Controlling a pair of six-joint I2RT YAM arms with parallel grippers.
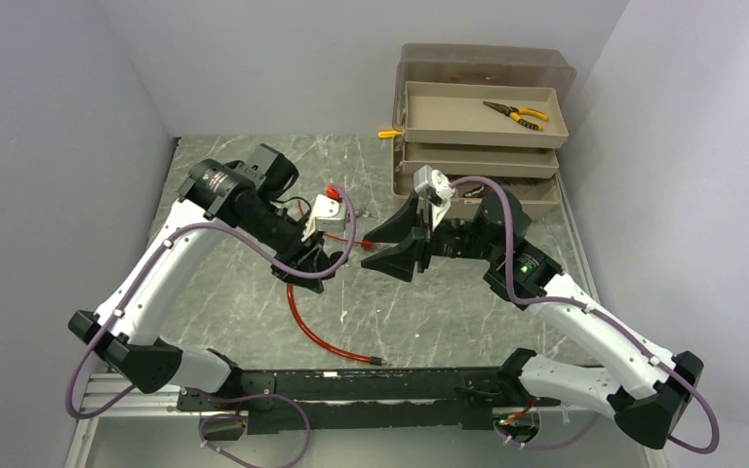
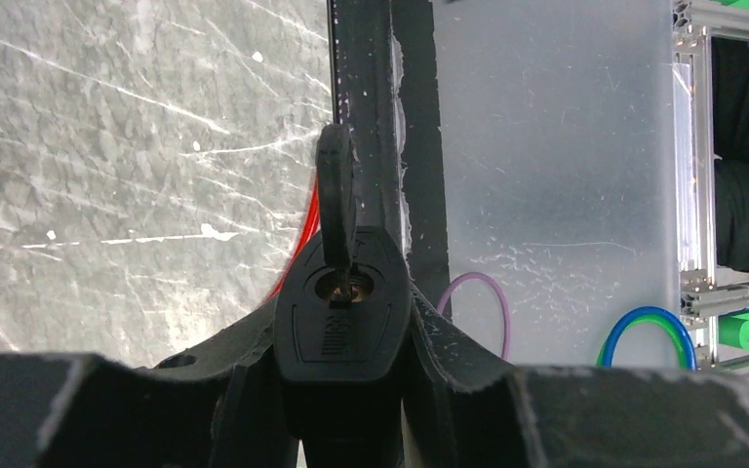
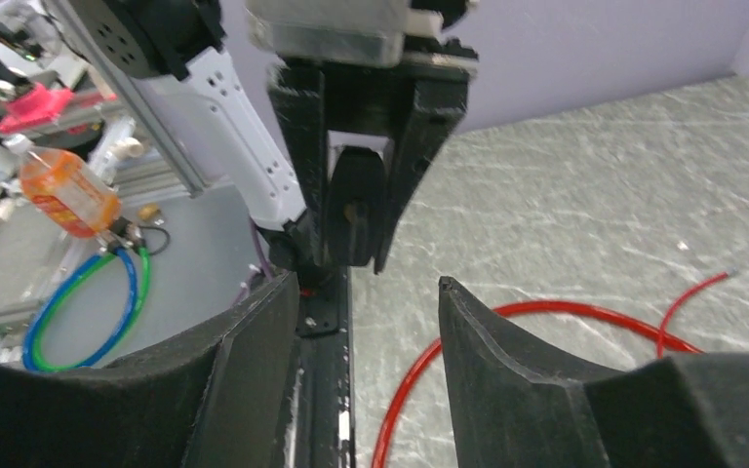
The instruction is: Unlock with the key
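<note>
My left gripper (image 1: 322, 263) is raised over the middle of the worktop, shut on a black lock body with a key (image 2: 336, 185) in it; in its wrist view the key's head stands upright above the dark plastic piece with a brass centre (image 2: 351, 331). My right gripper (image 1: 385, 249) is just to the right, part open, fingers pointing at the left one with nothing between them. In the right wrist view the black piece (image 3: 356, 195) in the left gripper faces those open fingers (image 3: 366, 322), a little apart from them.
A red hose (image 1: 312, 331) and a thinner red cable lie on the grey worktop (image 1: 224, 302). A tiered tool box (image 1: 478, 136) with pliers (image 1: 515, 115) stands at the back right. Walls bound both sides.
</note>
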